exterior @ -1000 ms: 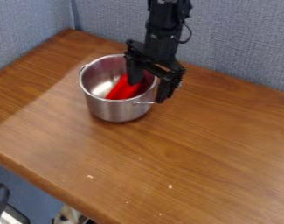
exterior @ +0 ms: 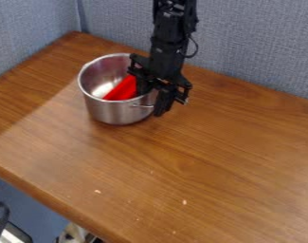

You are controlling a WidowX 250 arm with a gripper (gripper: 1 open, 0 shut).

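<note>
A steel pot [exterior: 108,106] with side handles stands on the wooden table, toward the back left. Inside it lies a red object [exterior: 122,87]. My black gripper [exterior: 153,95] is over the pot's right side, its fingers down at the rim and partly hiding the red object. Whether it is shut, and on what, is hidden by the arm and rim.
Bare wooden table [exterior: 220,161] spreads to the right and front. A grey padded wall runs behind and along the left. Cables and hardware show at the bottom left corner, off the table.
The pot has shifted left along the table, and my gripper has moved left with it. The red object is now more covered by the gripper.
</note>
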